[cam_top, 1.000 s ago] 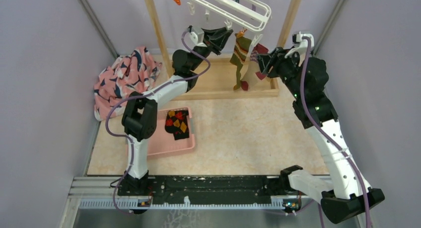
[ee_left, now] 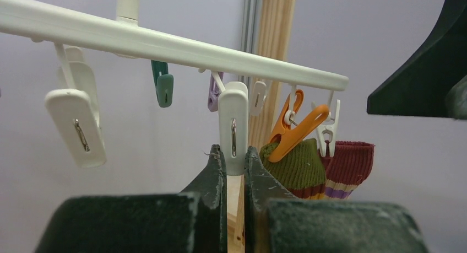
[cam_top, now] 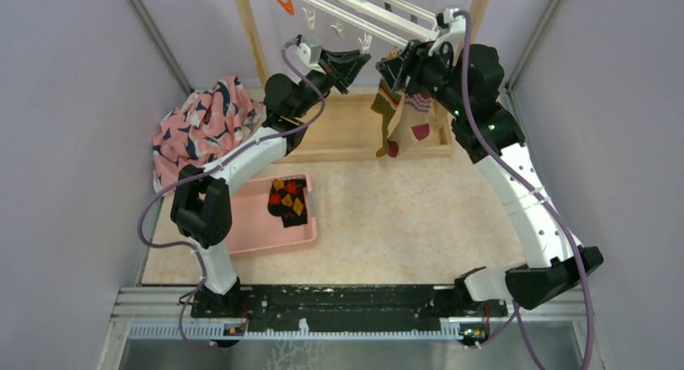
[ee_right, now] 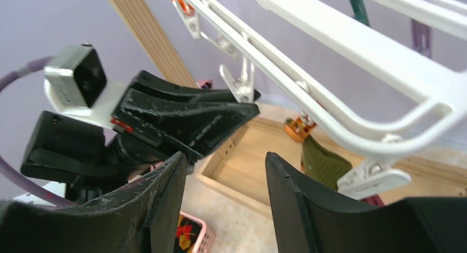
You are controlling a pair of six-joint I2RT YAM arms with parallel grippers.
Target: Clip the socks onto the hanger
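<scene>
The white hanger point(ee_left: 165, 46) carries clips. My left gripper is shut on a white clip point(ee_left: 233, 120) on the front rail. An orange clip point(ee_left: 300, 132) holds a green striped sock point(ee_left: 294, 167); a maroon striped sock point(ee_left: 349, 165) hangs from a white clip beside it. My right gripper point(cam_top: 394, 70) stands apart-fingered near the hanger's right end, right of the left gripper, with nothing visible between its fingers. A dark argyle sock point(cam_top: 288, 202) lies in the pink tray point(cam_top: 258, 237).
A wooden frame point(cam_top: 339, 152) stands behind, under the hanger. A patterned pink cloth point(cam_top: 202, 128) is heaped at the left. The middle of the table is clear.
My right arm has moved left and up toward the left gripper. The left gripper has shifted slightly left with the clip, and the hanger with it. The hanging socks have swung.
</scene>
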